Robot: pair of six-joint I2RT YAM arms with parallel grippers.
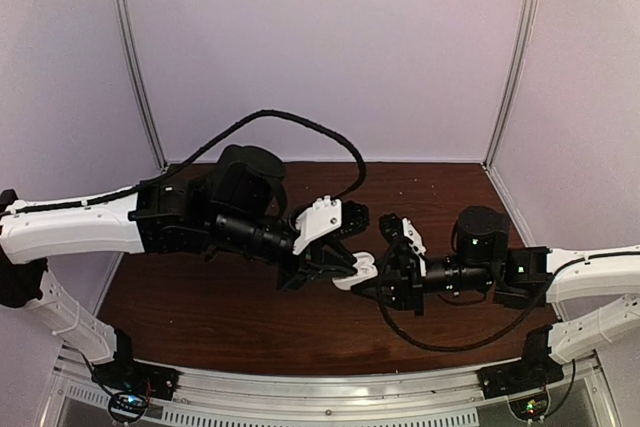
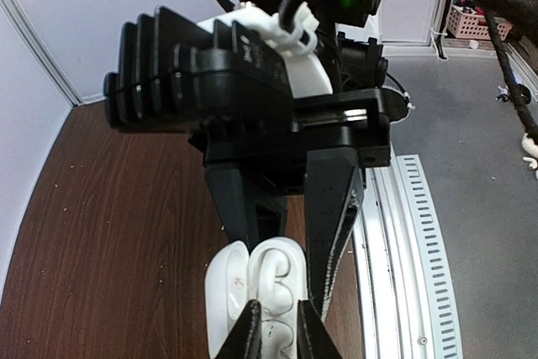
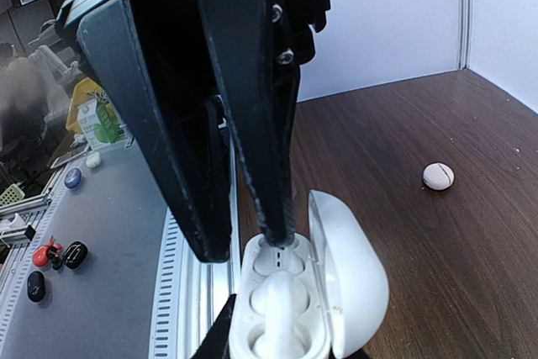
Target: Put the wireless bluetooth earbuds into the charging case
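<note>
The white open charging case [image 1: 355,275] is held in the air by my right gripper [image 1: 375,285], shut on it. In the right wrist view the case [image 3: 277,292] shows its lid [image 3: 345,266] raised and an earbud [image 3: 277,308] in one slot. My left gripper is part open at the case in the left wrist view; a fingertip rests at the far slot in the right wrist view. Whether anything is between its fingers is hard to tell.
The wooden table [image 1: 250,317] is below both arms. A small white-and-pink round piece [image 3: 438,176] lies on it, hidden in the top view. Walls enclose the sides and back.
</note>
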